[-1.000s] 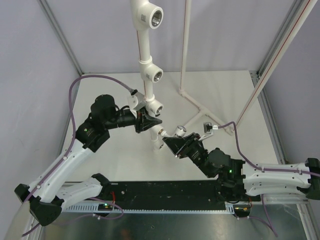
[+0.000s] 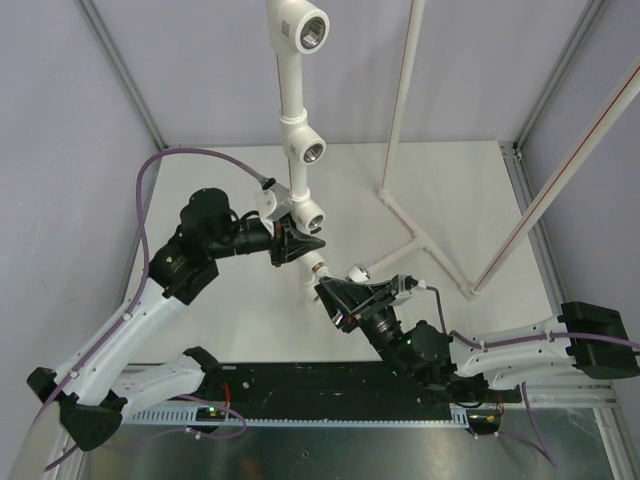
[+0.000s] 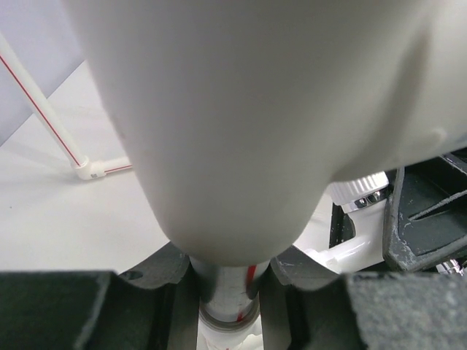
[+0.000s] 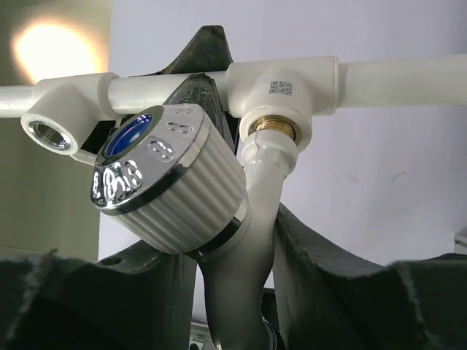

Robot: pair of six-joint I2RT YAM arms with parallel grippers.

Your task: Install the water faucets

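Note:
In the top view my left gripper [image 2: 298, 243] is shut on the white vertical pipe run [image 2: 291, 85] near a lower tee. In the left wrist view its fingertips hold a pipe section [image 3: 232, 292] just under a large white fitting [image 3: 219, 131]. My right gripper [image 2: 340, 300] is at the faucet. In the right wrist view the white faucet [image 4: 241, 292], with a ribbed knob [image 4: 171, 197], lies between the right fingers; whether they grip it is unclear. The faucet's brass threaded end meets a tee [image 4: 281, 80] on the pipe.
Other tees with open threaded sockets [image 4: 49, 135] sit along the pipe. Thin white pipes [image 2: 400, 215] with red lines stand on the white board [image 2: 190, 330] to the right. Rails edge the work area.
The right arm has shifted and turned slightly about the faucet, its wrist moving down. The thin pipe frame on the right has moved rightward. The left arm is nearly unchanged.

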